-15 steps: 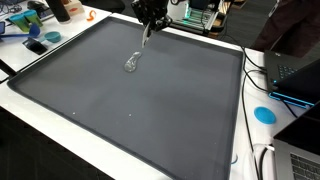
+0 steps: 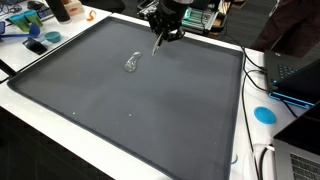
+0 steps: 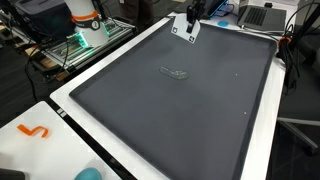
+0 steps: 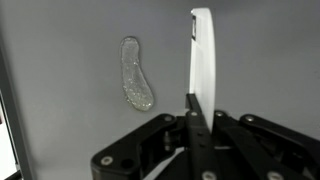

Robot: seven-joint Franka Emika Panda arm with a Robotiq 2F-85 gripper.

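Observation:
A thin white flat piece (image 4: 203, 60) sticks out from my gripper, which is shut on its near end. In exterior view 2 the same white piece (image 3: 184, 28) shows broad side on, with small dark openings in it, near the board's far edge. A clear, glossy elongated patch (image 4: 135, 75) lies on the dark grey board (image 2: 130, 115); whether it is liquid or a solid, I cannot tell. In the wrist view it is left of the white piece and apart from it. The patch (image 2: 131, 62) is left of the gripper in exterior view 1.
Most of the board's surface is bare. A turquoise round object (image 2: 265, 115) and laptops (image 2: 294, 80) stand beyond its right side in exterior view 1, with dark cables nearby. Several small items, including a green cup (image 2: 52, 37), are at the back left.
In exterior view 1 my gripper and the white piece have moved to the right, away from the clear patch. The patch looks the same.

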